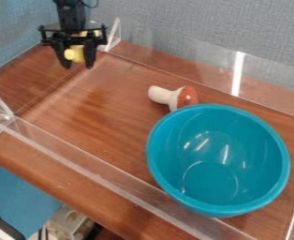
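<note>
At the top left of the camera view, my black gripper point(76, 54) is shut on a yellow object point(75, 54), held near the back left corner of the wooden tray surface. The gripper's arm partly hides the object, so its shape is hard to tell.
A large teal bowl point(217, 190) fills the lower right. A white toy mushroom with a red cap point(181, 98) lies on its side above the bowl. Clear walls point(137, 192) edge the wooden surface point(94, 117), whose middle and left are free.
</note>
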